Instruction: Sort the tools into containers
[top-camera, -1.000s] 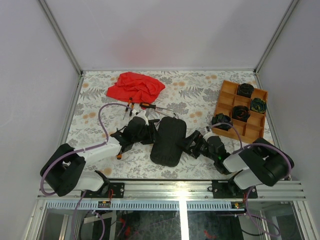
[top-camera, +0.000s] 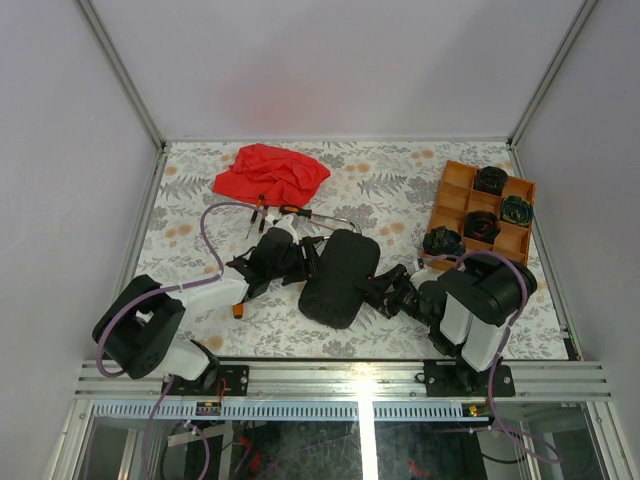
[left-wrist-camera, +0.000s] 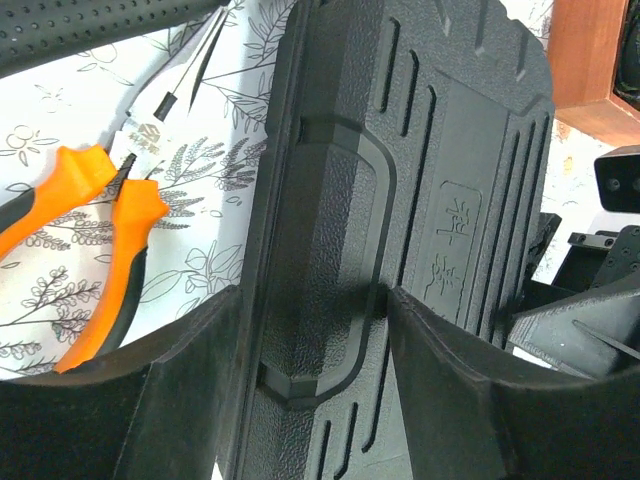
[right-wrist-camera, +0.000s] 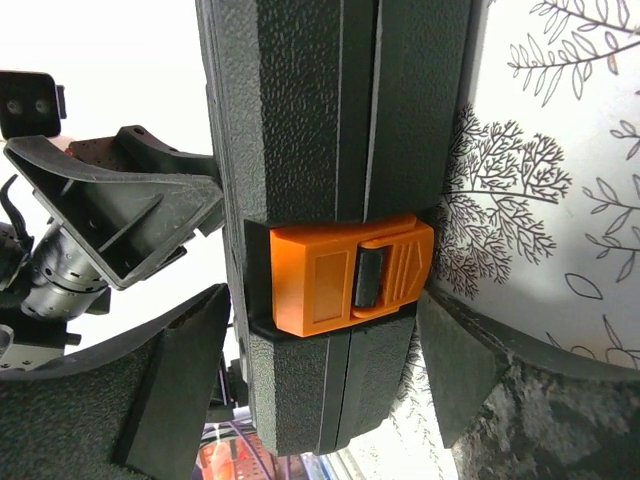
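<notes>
A closed black case (top-camera: 342, 275) stands between my two grippers near the table's front middle, turned slightly clockwise. My left gripper has its fingers on either side of the case's left edge, one fingertip overlapping the lid. At the opposite edge, my right gripper straddles the case around an orange latch (right-wrist-camera: 340, 272). The fingers of both stand apart with the case between them; how firmly they press does not show. Orange-handled pliers (left-wrist-camera: 125, 250) lie left of the case. Behind it is a hacksaw (top-camera: 310, 214) with an orange-and-black handle.
An orange-brown compartment box (top-camera: 452, 197) with several dark rolled items stands at the back right. A red cloth (top-camera: 270, 175) lies at the back left, with small tools in front of it. The back middle of the patterned table is clear.
The black case has turned slightly clockwise, its far end shifting right. My left gripper has moved a little right with it. The right arm's elbow has swung inward.
</notes>
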